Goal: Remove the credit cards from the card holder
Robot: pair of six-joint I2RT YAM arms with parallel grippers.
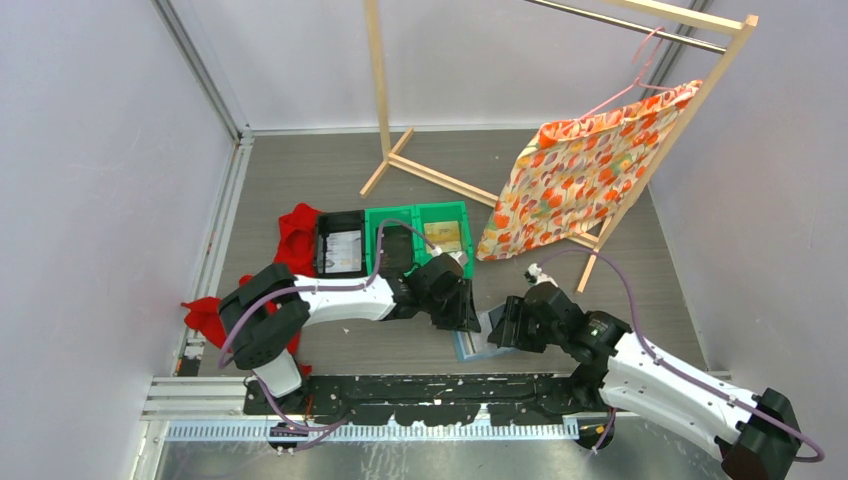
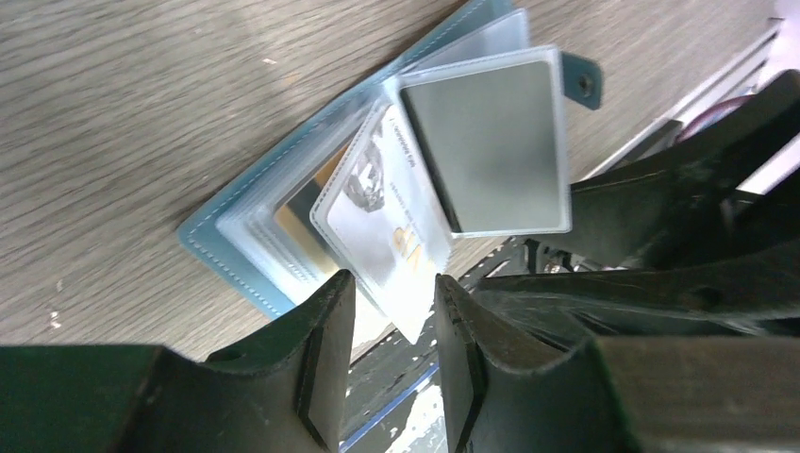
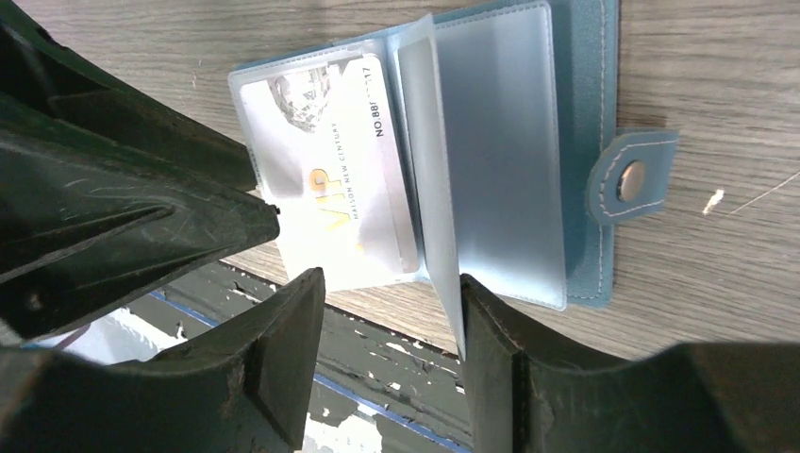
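The light-blue card holder [image 1: 464, 347] lies open on the table between my two grippers. A white card [image 3: 344, 179] printed with a grey cut diamond and yellow marks sits in one of its clear sleeves. In the left wrist view, that white card [image 2: 387, 208] points a corner toward my left gripper, whose fingers are part open; whether they touch it I cannot tell. My right gripper is open at the holder's near side. A clear sleeve page [image 3: 436, 179] stands up on edge against its right finger. Another card edge [image 2: 302, 212] shows tan and black beneath the white one.
Behind the left arm stand a green tray [image 1: 390, 213] and a black tray [image 1: 340, 216] with cards inside. Red cloth [image 1: 297, 240] lies at left. A wooden rack [image 1: 440, 180] with a patterned garment [image 1: 590, 165] is at the back right.
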